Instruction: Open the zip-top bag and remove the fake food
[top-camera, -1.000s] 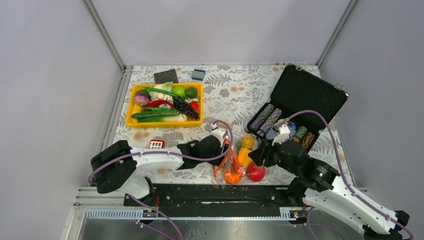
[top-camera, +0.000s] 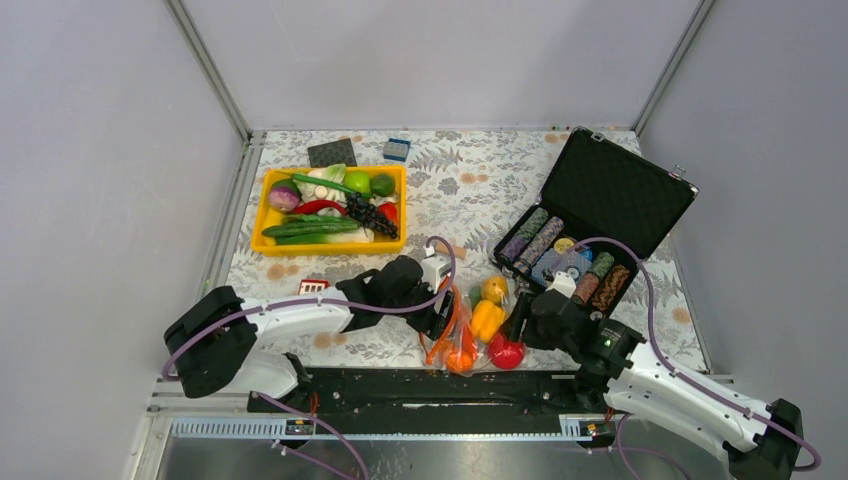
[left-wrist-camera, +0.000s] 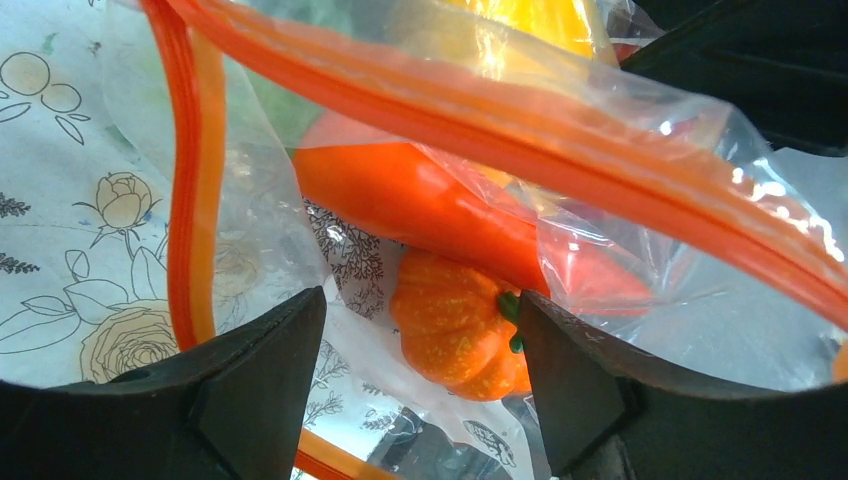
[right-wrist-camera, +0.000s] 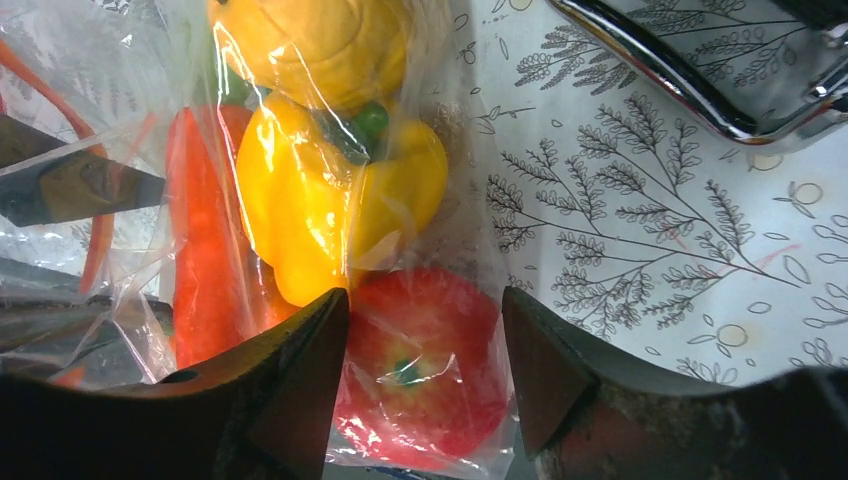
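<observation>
The clear zip-top bag, its orange zipper parted at the mouth, lies at the front centre of the table. Inside are an orange pumpkin, a long orange-red vegetable, a yellow pepper, a yellow food and a red tomato. My left gripper is part open at the bag's mouth, pumpkin between and beyond its fingertips. My right gripper stands open above the tomato end of the bag.
A yellow tray of fake vegetables sits at the back left. An open black case with chip rolls stands to the right. The table's middle back is clear.
</observation>
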